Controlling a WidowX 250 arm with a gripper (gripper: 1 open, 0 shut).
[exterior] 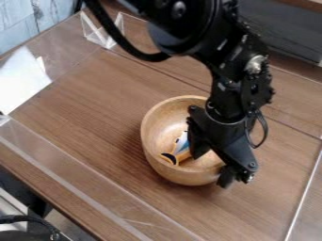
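A light wooden bowl (163, 126) stands on the wooden table (88, 122). In it, toward its front, lies a small toy (179, 151) in blue, white and yellow, partly hidden behind the arm. My black gripper (217, 158) is over the bowl's right side with its fingers open, low around or beside the toy; whether it touches the toy I cannot tell.
Clear film or strips cover the table's front left. A white sheet (19, 77) and a clear plastic holder (101, 30) are at the left and back. The table left of the bowl is clear.
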